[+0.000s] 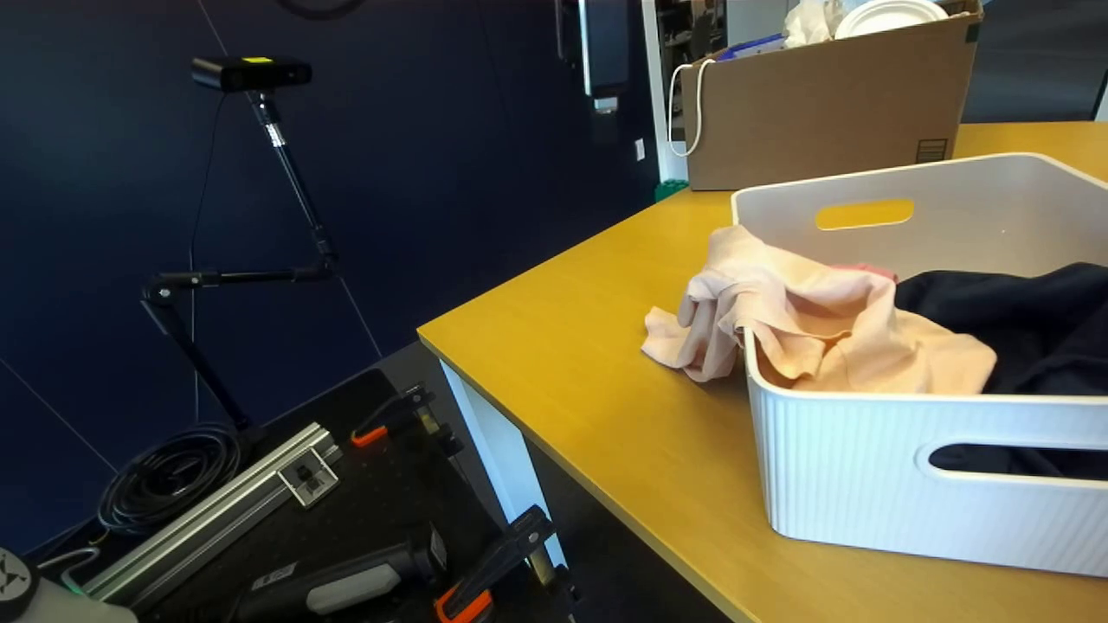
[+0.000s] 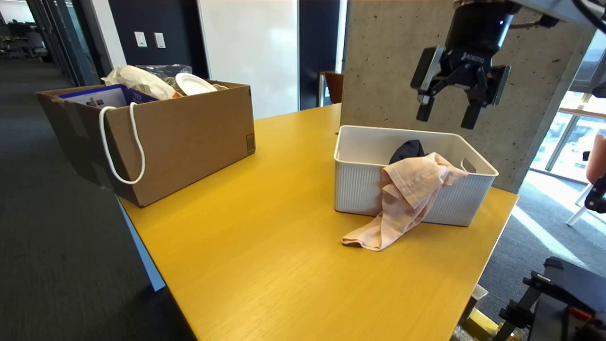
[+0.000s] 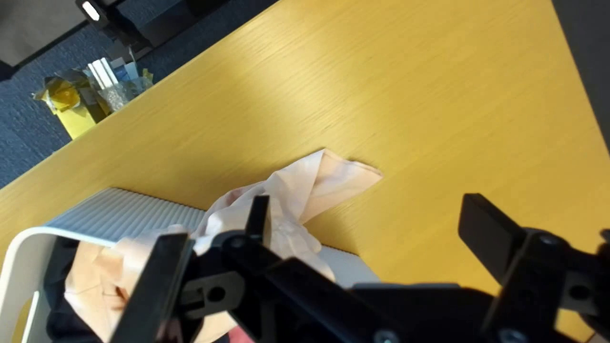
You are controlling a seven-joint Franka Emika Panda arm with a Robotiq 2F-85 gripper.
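Note:
A peach cloth (image 2: 413, 182) hangs over the rim of a white ribbed bin (image 2: 360, 184), part inside and part trailing onto the table. Dark cloth (image 1: 1049, 322) lies inside the bin, and a sliver of pink-red fabric (image 1: 864, 270) shows beside the peach one. Above the bin my gripper (image 2: 449, 116) hangs open and apart from everything, nothing between its fingers. From the wrist, the peach cloth (image 3: 297, 188) appears beyond the left finger, which covers part of it, and reaches into view between the fingers, with bare table beyond it.
A cardboard box (image 2: 199, 142) with a white cord handle, holding bags and a plate, stands at the other end of the yellow table (image 2: 272, 238). The table between box and bin is clear. A concrete pillar (image 2: 392, 68) rises behind the bin.

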